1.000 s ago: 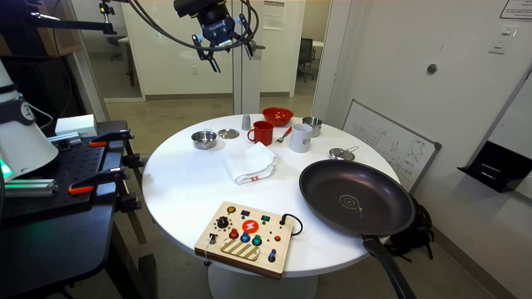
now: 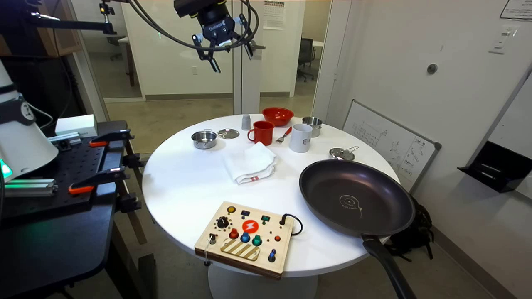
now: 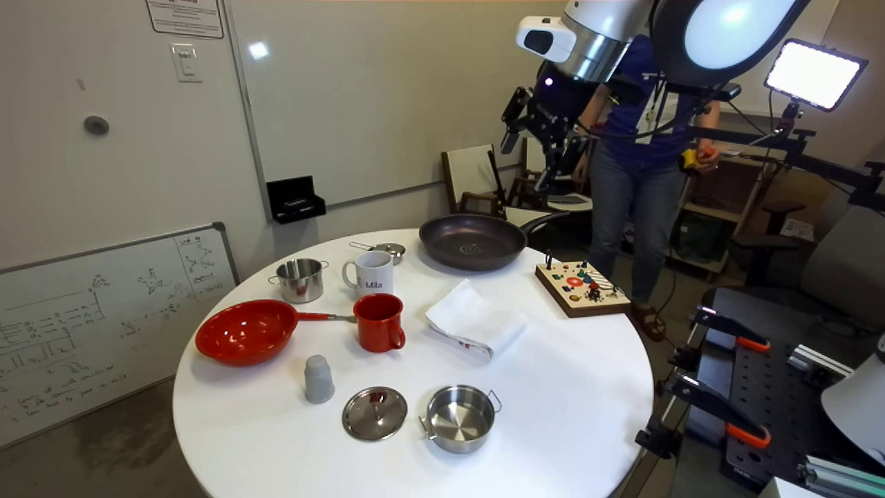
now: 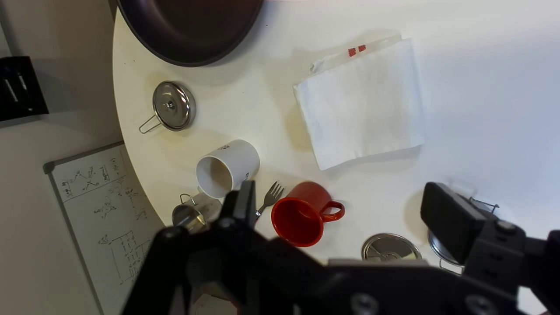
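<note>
High above the round white table (image 2: 179, 174), my gripper (image 2: 232, 62) hangs open, its fingers spread wide with nothing between them and touching nothing. A folded white cloth (image 4: 365, 105) lies mid-table. Near it stand a red mug (image 3: 379, 324), a white mug (image 2: 300, 138) and a fork with a red handle (image 2: 284, 134). The red bowl (image 3: 247, 332) sits by the rim, beside a grey shaker (image 3: 319, 380). A small steel pot (image 3: 460, 419) is uncovered, and a steel lid (image 3: 375, 413) lies flat next to it.
A large dark frying pan (image 2: 356, 199) has its handle jutting past the table edge. Close by are a wooden switch board (image 2: 247, 239), a steel cup (image 3: 299, 281) and a small lidded steel piece (image 4: 172, 105). A person (image 3: 630, 166) stands behind the arm. Bare tabletop surrounds the cloth.
</note>
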